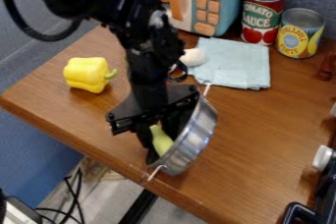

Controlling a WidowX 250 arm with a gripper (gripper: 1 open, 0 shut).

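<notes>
My gripper [159, 136] is at the near middle of the table, pointing down into a tilted metal pot [192, 141] with wire handles. A pale yellow-green object [161, 141] is between or just behind the fingers, partly hidden by them; whether they grip it or the pot cannot be told. A yellow bell pepper [88, 74] lies on the left of the wooden table.
At the back stand a toy microwave [201, 2], a tomato sauce can [261, 14] and a yellow can [300, 35]. A cloth [234, 69] and a white object [194, 57] lie behind the arm. A dark appliance [308, 208] is at the right edge.
</notes>
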